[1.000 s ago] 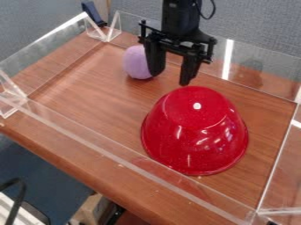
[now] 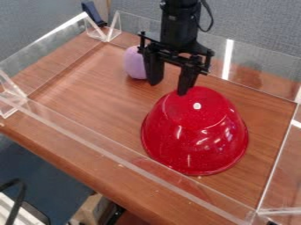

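My black gripper (image 2: pixel 168 68) hangs from the top of the view, its fingers pointing down over the red dome (image 2: pixel 192 141), which looks like an upturned bowl on the wooden table. The two fingers stand apart, with no object visible between them. A pink round object (image 2: pixel 134 61) sits just behind and left of the left finger, partly hidden by it.
Clear plastic walls border the wooden table (image 2: pixel 83 97) on all sides. The left part of the table is bare. A dark cable and a beige block (image 2: pixel 91 211) lie outside at the lower left.
My gripper has moved slightly down and left, now nearer the top of the red dome and covering more of the pink object. The dome has not moved.
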